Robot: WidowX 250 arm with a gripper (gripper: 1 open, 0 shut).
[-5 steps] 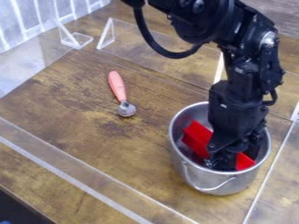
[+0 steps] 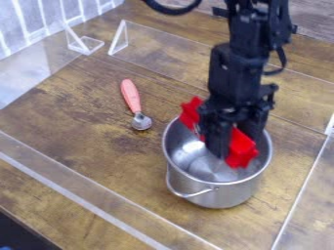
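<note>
A red object [image 2: 240, 150] rises at a tilt out of a silver metal pot [image 2: 206, 187], with my black gripper [image 2: 220, 132] shut on it. The red piece shows on both sides of the fingers, its left end near the pot's back rim. My wrist and fingers hide part of the pot's interior.
A spoon with a pink handle [image 2: 131, 96] lies on the wooden table [image 2: 78, 156] left of the pot. Clear plastic stands [image 2: 117, 39] are at the back left. The table's left and front middle is otherwise bare.
My gripper has risen and moved a little left with the red object, which was lower inside the pot. The pot has shifted left too.
</note>
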